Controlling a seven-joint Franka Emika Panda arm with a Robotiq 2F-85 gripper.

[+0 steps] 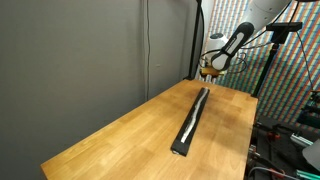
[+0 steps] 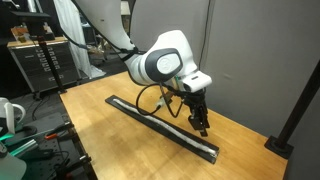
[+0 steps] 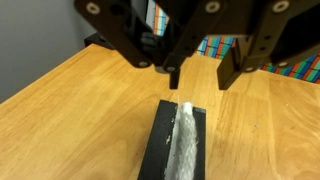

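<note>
A long black strip [image 1: 190, 128] with a whitish-grey band [image 3: 184, 140] along its middle lies flat on the wooden table. In exterior view 2 the same strip [image 2: 205, 150] runs diagonally, its near-right end not far from my gripper [image 2: 202, 128]. The wrist view has the strip's end just beyond my gripper, whose dark fingers [image 3: 228, 73] stand apart with nothing between them. My gripper looks to be above the table, near the strip's far end in exterior view 1; its exact height is hard to tell.
Bare wooden table [image 1: 110, 135] stretches on both sides of the strip. A grey partition [image 1: 85, 70] borders it. Colourful books or spines [image 3: 215, 46] show behind in the wrist view. A black post [image 2: 292, 105] stands at the right in exterior view 2.
</note>
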